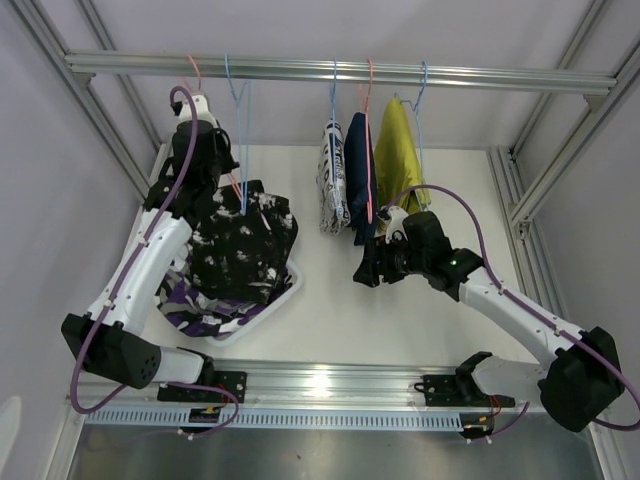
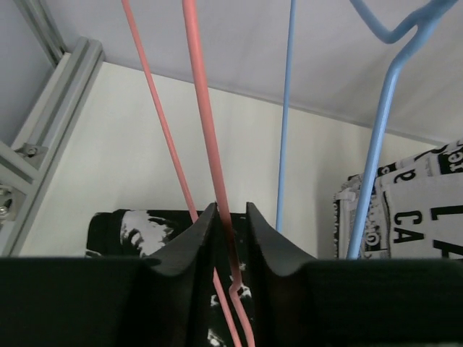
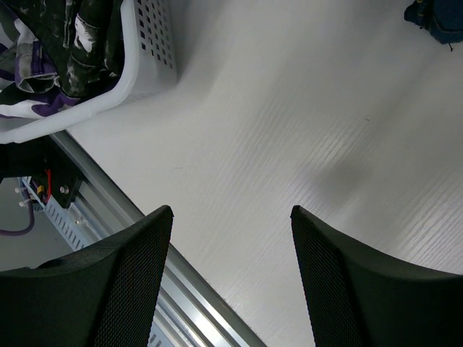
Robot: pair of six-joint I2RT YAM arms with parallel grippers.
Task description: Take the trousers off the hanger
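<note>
My left gripper (image 1: 222, 150) is up at the pink hanger (image 2: 211, 144) on the left of the rail; in the left wrist view the hanger's wire runs between its fingertips, which look part open. Dark patterned trousers (image 1: 240, 245) lie in a white basket (image 1: 285, 300) below. My right gripper (image 1: 380, 262) stands open and empty over the bare floor, below the hanging garments.
A blue hanger (image 1: 243, 140) hangs empty beside the pink one. A patterned garment (image 1: 332, 180), a navy one (image 1: 358, 175) and a yellow one (image 1: 398, 160) hang further right. The floor at centre front is clear.
</note>
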